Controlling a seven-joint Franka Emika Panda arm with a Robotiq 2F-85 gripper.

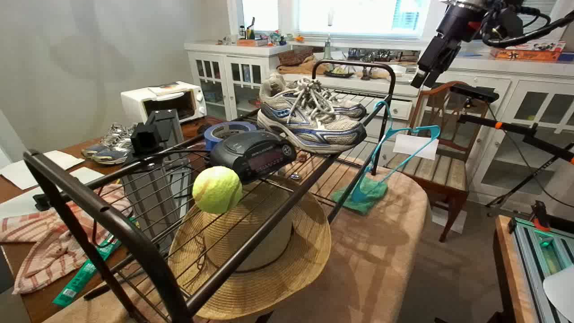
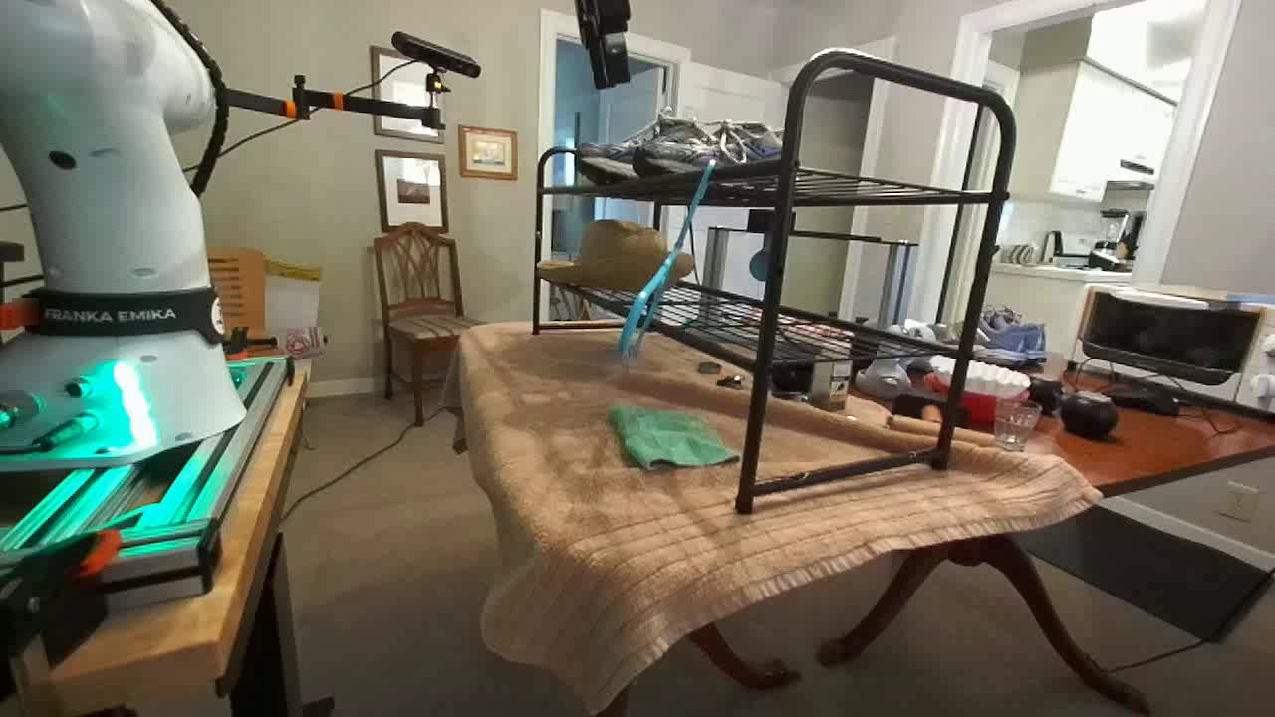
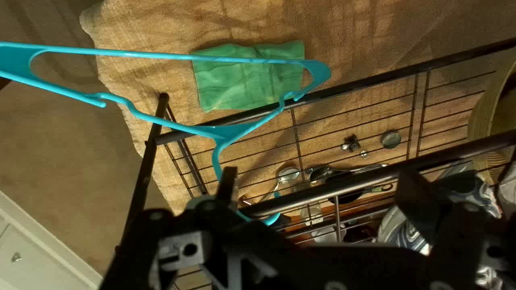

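My gripper is open, its two fingers wide apart with nothing between them in the wrist view. It hangs above the black wire rack, and in exterior view 1 the gripper shows high at the upper right, clear of everything. A turquoise hanger hangs by its hook from the rack's top rail; in the wrist view the hanger lies ahead of the fingers. Below it a folded green cloth rests on the towel-covered table. A pair of grey-blue sneakers sits on the top shelf.
A black clock, blue tape and a tennis ball share the top shelf. The straw hat is on the lower shelf. Rails and posts of the rack surround the hanger's hook. The towel's near part is bare.
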